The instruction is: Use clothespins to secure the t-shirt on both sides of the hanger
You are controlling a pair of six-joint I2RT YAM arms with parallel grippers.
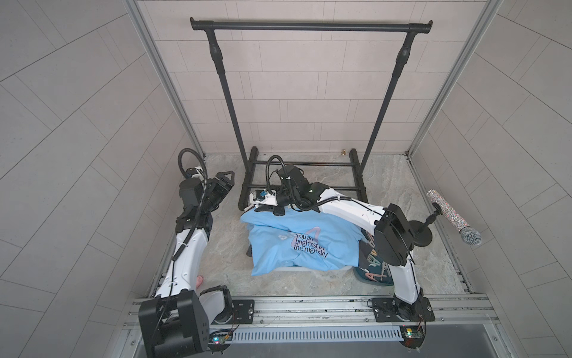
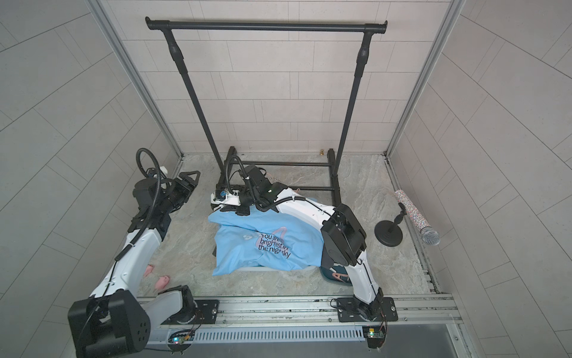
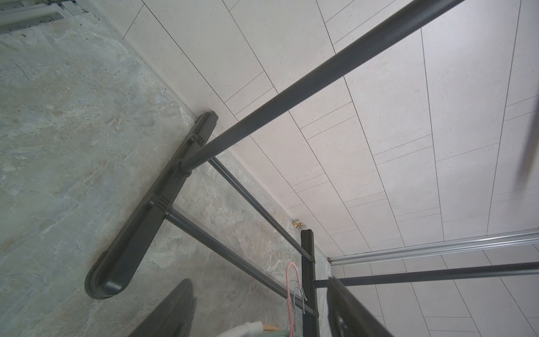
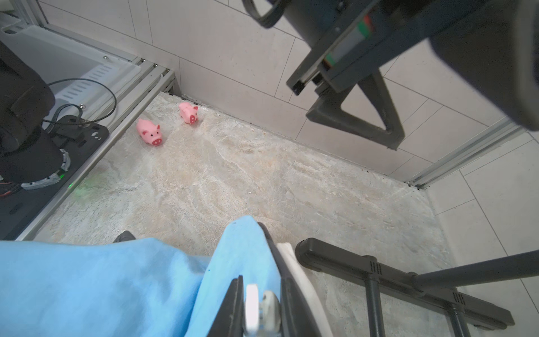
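A light blue t-shirt (image 1: 304,244) with dark lettering lies in a heap before the rack. My right gripper is low over its far left part, shut on a whitish hanger piece, most of which is hidden. My left gripper stands open to the left of the shirt, fingers empty, facing the rack. A teal bin (image 1: 372,275) of clothespins is partly under the right arm. Pink and metal hangers (image 3: 290,280) show beyond my left fingers.
The black rack (image 1: 312,25) spans the back. A microphone (image 1: 452,214) and black stand (image 2: 388,233) are at the right. Two pink pig toys (image 4: 150,133) lie near the left front. The floor left of the rack base is clear.
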